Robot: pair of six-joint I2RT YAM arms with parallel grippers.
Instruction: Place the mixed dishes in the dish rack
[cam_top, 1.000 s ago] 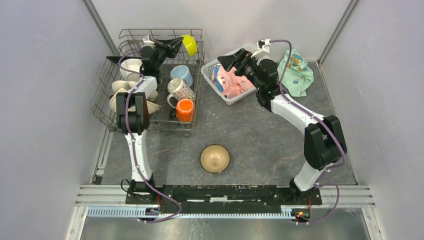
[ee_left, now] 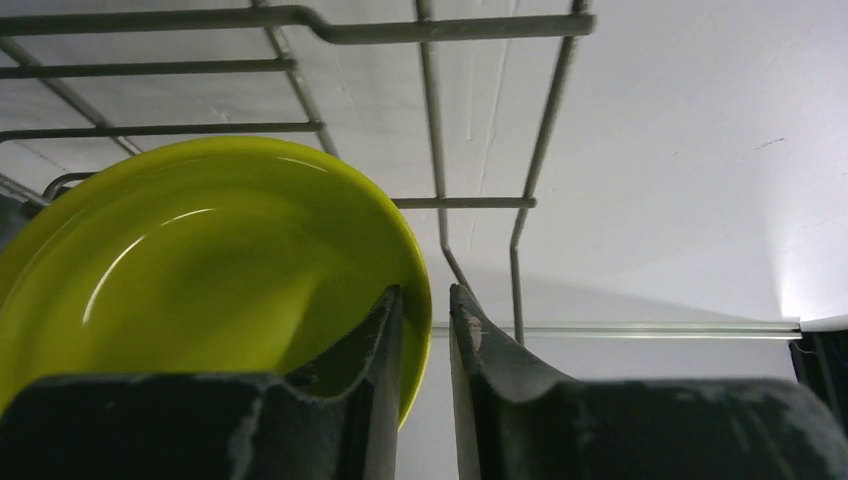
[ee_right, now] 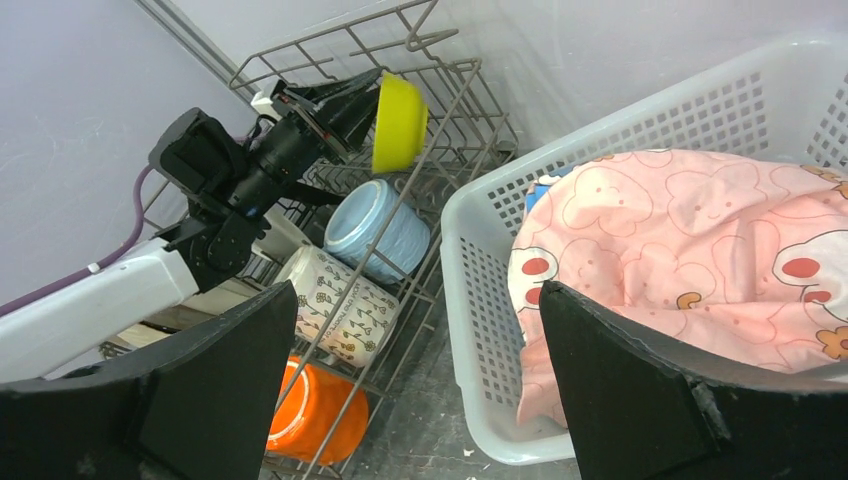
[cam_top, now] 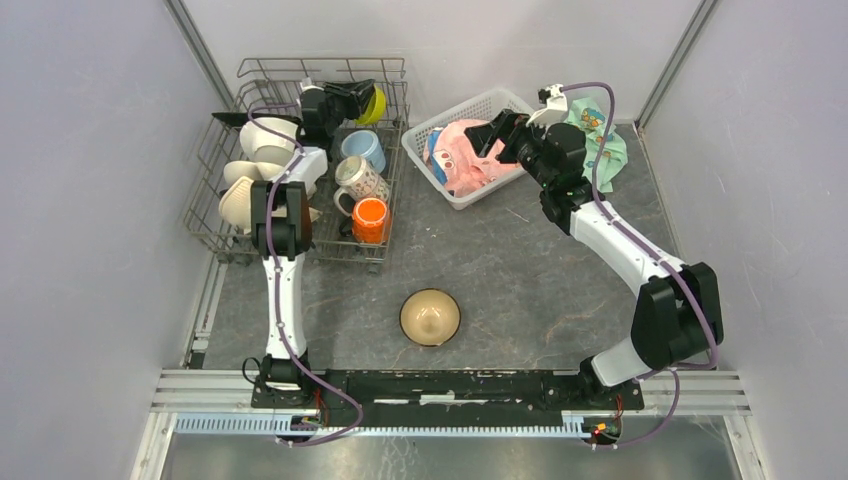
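Observation:
A yellow bowl (cam_top: 372, 106) (ee_left: 200, 270) (ee_right: 398, 122) stands tipped on its side at the back right of the wire dish rack (cam_top: 220, 238). My left gripper (cam_top: 360, 92) is at its rim, fingers part open, one finger just overlapping the rim in the wrist view. The rack also holds white dishes (cam_top: 262, 140), a blue cup (cam_top: 362, 150), a patterned mug (cam_top: 362, 182) and an orange mug (cam_top: 370, 220). A tan bowl (cam_top: 429, 317) lies on the front table. My right gripper (cam_top: 490, 135) stands open over the white basket, empty.
The white basket (ee_right: 490, 400) holds pink cloth (cam_top: 470, 160). A green cloth (cam_top: 605, 155) lies at the back right. The middle and front right of the table (cam_top: 530, 300) are clear.
The yellow bowl has shifted slightly left with my left gripper's small movement. My right arm has moved rightward, away from the rack.

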